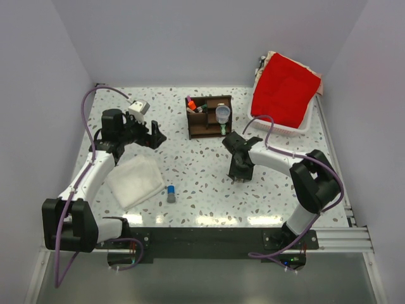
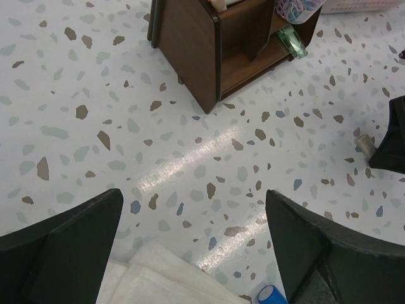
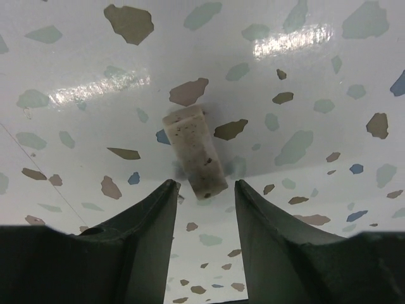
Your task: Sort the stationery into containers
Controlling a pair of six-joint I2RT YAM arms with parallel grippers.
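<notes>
A worn pale eraser (image 3: pixel 195 152) lies on the speckled table in the right wrist view, just ahead of the fingertips. My right gripper is open above it, with the eraser's near end in line with the gap. From the top, the right gripper (image 1: pixel 240 178) mostly hides that eraser. My left gripper is open over bare table, holding nothing; in the top view it (image 1: pixel 159 135) points right, left of the brown organizer (image 1: pixel 199 132). Inside the organizer are an orange-red item (image 1: pixel 192 106), a clear round tub (image 1: pixel 223 114) and a green item (image 1: pixel 223 129).
A blue-capped grey item (image 1: pixel 171 194) lies at front centre-left, beside a folded white cloth (image 1: pixel 136 182). At the back right, a white basket (image 1: pixel 278 128) has red cloth (image 1: pixel 286 90) over it. Table between organizer and front edge is largely clear.
</notes>
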